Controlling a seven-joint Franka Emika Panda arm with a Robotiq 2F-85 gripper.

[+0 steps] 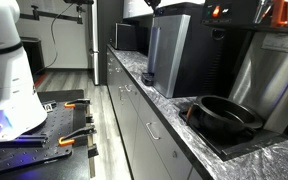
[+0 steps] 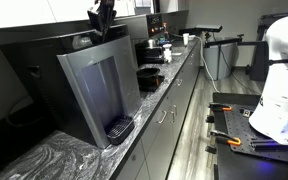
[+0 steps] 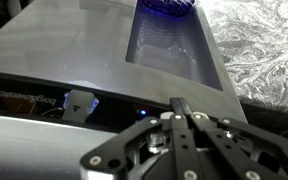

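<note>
My gripper is shut, its black fingertips together and nothing seen between them. In the wrist view it lies in front of a grey machine, near the dark control strip with small lit markings. A grey knob with a blue glow is on that strip, left of the fingertips. Whether the tips touch the machine cannot be told. The same machine stands tall on the counter in exterior view 2, with my gripper at its top front. Exterior view 1 shows it further back.
A rectangular black tray sits at the machine's foot, on a marbled counter. A black pot stands on the stove further along. Shelf units with orange handles overhang the pot. Open floor lies before the cabinets.
</note>
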